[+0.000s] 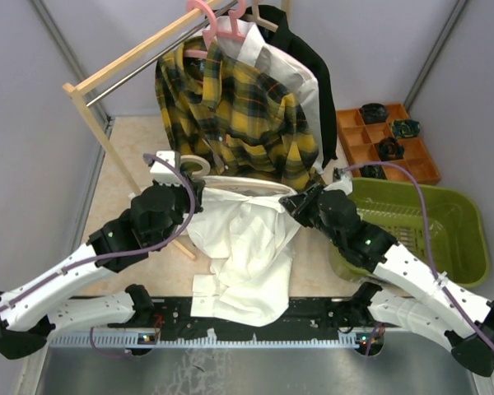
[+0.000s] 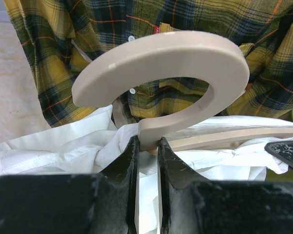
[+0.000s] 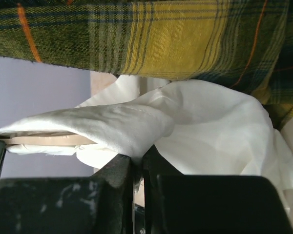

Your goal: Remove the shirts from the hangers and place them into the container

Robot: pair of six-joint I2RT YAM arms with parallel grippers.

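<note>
A white shirt (image 1: 243, 234) hangs down over the table's front edge, still draped along a beige hanger (image 1: 239, 186). In the left wrist view the hanger's hook (image 2: 205, 48) curves up above the fingers, and my left gripper is shut on its base. The hanger's bar (image 2: 244, 136) runs to the right inside the shirt's open neck. My right gripper is shut on a fold of the white shirt (image 3: 136, 124) near the hanger's right end. Cloth hides that end of the hanger.
Close behind hangs a yellow plaid shirt (image 1: 230, 115) on a wooden rack (image 1: 140, 55), with white and black garments beyond. A green basket (image 1: 469, 239) stands at the right, below an orange divided tray (image 1: 424, 160). Bare table shows left of the shirts.
</note>
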